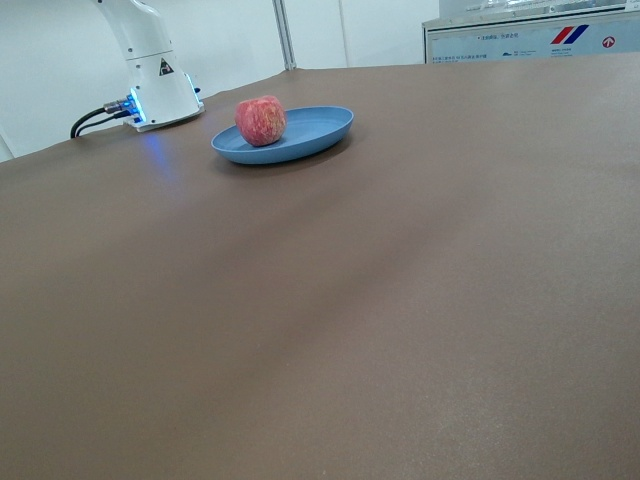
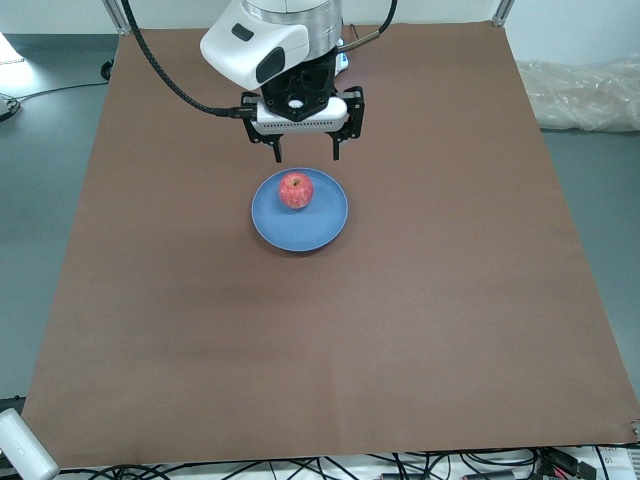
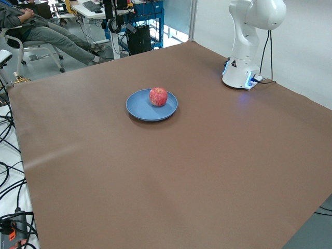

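A red apple (image 2: 296, 190) rests on a round blue plate (image 2: 300, 230) near the upper middle of the brown table; both also show in the top view, apple (image 1: 260, 121) and plate (image 1: 310, 130), and in the right view, apple (image 3: 158, 96) and plate (image 3: 140, 106). In the left view my gripper (image 2: 307, 154) hangs open just behind and above the plate, its two black fingers apart with nothing seen between them. The top and right views show the arm's white base, not the gripper.
The brown table (image 2: 330, 340) is otherwise bare, with wide free room around the plate. Cables run beyond its near edge in the left view. In the right view a seated person is beyond the table's edge.
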